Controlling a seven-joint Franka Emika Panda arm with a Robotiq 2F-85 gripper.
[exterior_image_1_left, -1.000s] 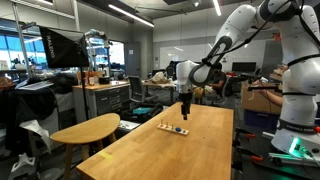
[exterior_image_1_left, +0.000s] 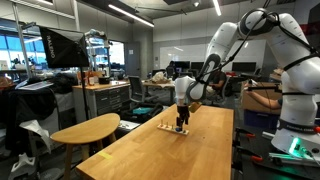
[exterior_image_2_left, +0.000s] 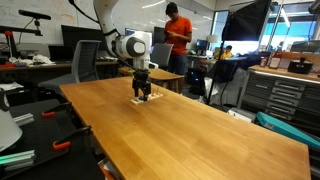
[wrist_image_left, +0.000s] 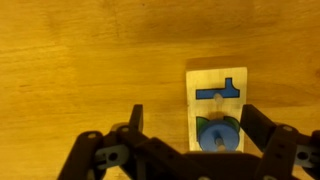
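A wooden board (wrist_image_left: 214, 79) with a blue number 1 (wrist_image_left: 218, 93) lies right of centre in the wrist view. Below the number sits a round blue knobbed piece (wrist_image_left: 209, 131), with green showing beside it. My open gripper is above the board, its fingers (wrist_image_left: 131, 131) to either side with nothing held. The knobbed piece is nearer the right finger than the left. In exterior view 1, the gripper (exterior_image_1_left: 182, 121) is low over the table at the board (exterior_image_1_left: 168, 127), where several small pegs stand up. Whether it touches anything cannot be told.
The wooden table (exterior_image_2_left: 190, 135) is bare around the board, with wide free room toward its near end. An oval side table (exterior_image_1_left: 88, 129) stands apart. A person in red (exterior_image_2_left: 178, 33) is behind the table.
In exterior view 1 the arm has lowered and shifted slightly left, bringing the gripper closer to the board. The board appears not to have moved.
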